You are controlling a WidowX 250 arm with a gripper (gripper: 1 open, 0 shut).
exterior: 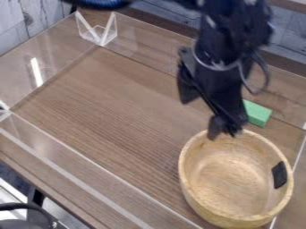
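My gripper (pixel 213 103) is a large dark shape hanging from the top right over the table, its fingers spread apart, just above the back rim of a light wooden bowl (pixel 234 188). I see nothing held between the fingers. A green object (pixel 255 114) lies behind the bowl at the right, partly hidden by the gripper. The bowl looks empty and has a black patch on its right side.
The wooden table (pixel 102 98) is clear across its left and middle. A white wire-like item (pixel 98 27) stands at the back left. A dark cable or hose lies at the bottom left corner.
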